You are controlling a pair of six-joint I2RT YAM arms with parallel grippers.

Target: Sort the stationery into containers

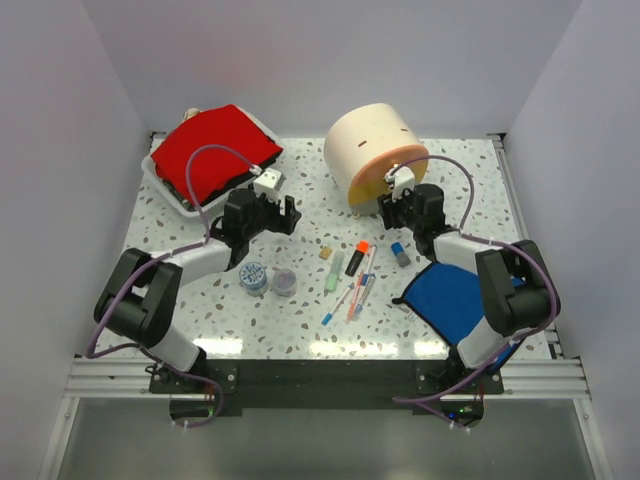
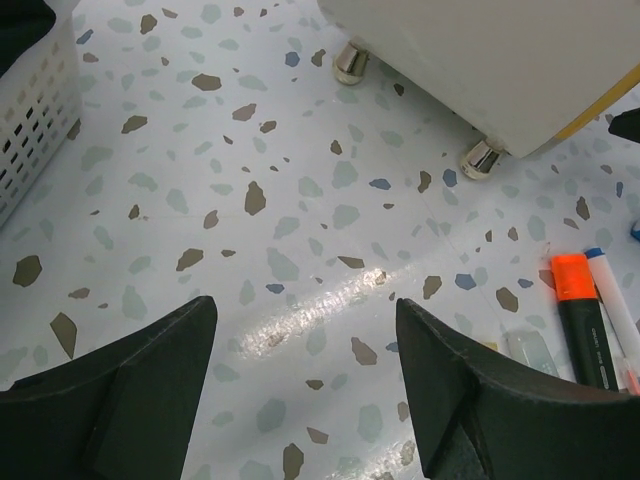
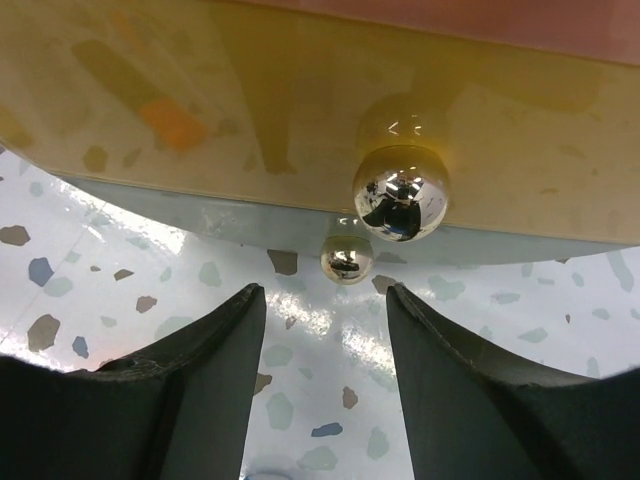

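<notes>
A cream rounded cabinet (image 1: 362, 140) with gold knobs on its drawer fronts stands at the back. Right at that front is my right gripper (image 1: 386, 211), its fingers apart and empty. In the right wrist view, a large knob (image 3: 402, 195) and a lower knob (image 3: 346, 260) appear just ahead of the right fingertips. My left gripper (image 1: 292, 215) hovers left of centre, open over bare table. Mid-table lie a black marker with an orange cap (image 1: 356, 260), a greenish clear stick (image 1: 334, 272), several slim pens (image 1: 366, 290) and a dark blue item (image 1: 400, 254).
A white basket (image 1: 158, 180) with red cloth stands back left. Two round containers, a blue-patterned one (image 1: 253, 278) and a clear one (image 1: 284, 282), sit front left. A small tan block (image 1: 326, 253) lies near the marker; a blue cloth pouch (image 1: 450, 300) covers the right front.
</notes>
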